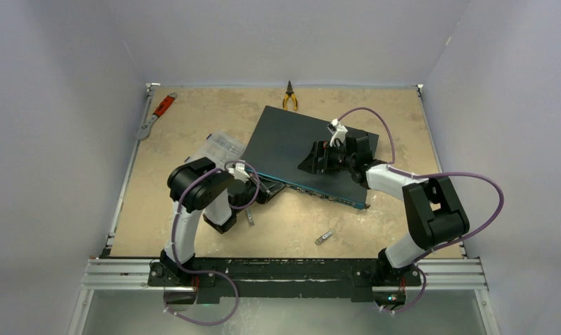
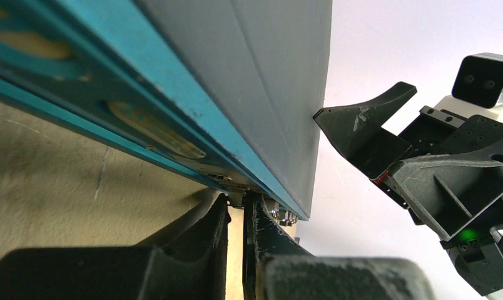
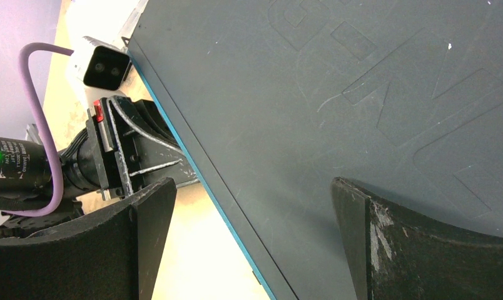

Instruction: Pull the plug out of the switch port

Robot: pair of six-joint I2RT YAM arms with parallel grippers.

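Note:
The switch (image 1: 281, 139) is a flat dark-grey box with a blue-green front edge, lying aslant on the table. At the left part of that edge is my left gripper (image 1: 281, 185). In the left wrist view its fingertips (image 2: 253, 206) reach the switch's front face, parted by a narrow gap through which the tabletop shows. A small dark piece, perhaps the plug (image 2: 236, 199), sits between the tips; whether they touch it is unclear. My right gripper stands wide open over the switch's top, nothing between its fingers.
Two small metallic pieces lie in front of the switch, one (image 1: 324, 237) at centre and one (image 1: 250, 217) beside the left gripper. A clear case (image 1: 222, 148) is left of the switch, yellow-handled pliers (image 1: 289, 96) behind, a red-handled tool (image 1: 157, 115) far left.

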